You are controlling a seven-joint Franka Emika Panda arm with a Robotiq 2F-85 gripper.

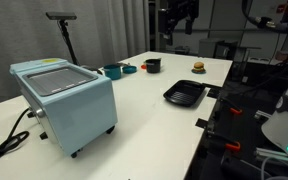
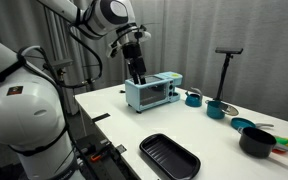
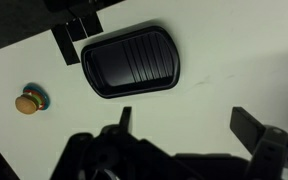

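High above the table, my gripper is open, with a wide gap and only bare white table visible between its fingers. In exterior view 1 the gripper point(image 1: 178, 36) hangs well above the surface. Below it and apart from it lies a black ridged tray point(image 1: 187, 94). The wrist view shows the tray point(image 3: 131, 61) empty, beyond the fingertips. A toy burger point(image 3: 31, 99) sits left of the tray in that view. The light-blue toaster oven point(image 1: 72, 101) stands at the left in exterior view 1.
Toward the back stand a black pot point(image 2: 256, 142), a teal pot point(image 2: 215, 108) and a teal kettle point(image 2: 193, 97). An orange item point(image 2: 282, 141) lies near the black pot. Clear white table point(image 1: 142, 122) lies between oven and tray.
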